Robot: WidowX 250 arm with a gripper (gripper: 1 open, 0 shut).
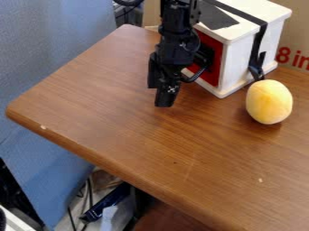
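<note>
My black gripper (164, 90) points down just above the wooden table (133, 144), at the near left corner of a white box (241, 50) with a red panel (208, 56) and a black strap. Whether its fingers are open or shut is hard to make out. A pale yellow oval object (269, 102), like a fruit, lies on the table to the right of the box.
A cardboard box (292, 50) stands behind at the right. A blue padded surface (42, 72) runs along the table's left side, with cluttered items below the table edge. The left and front parts of the tabletop are clear.
</note>
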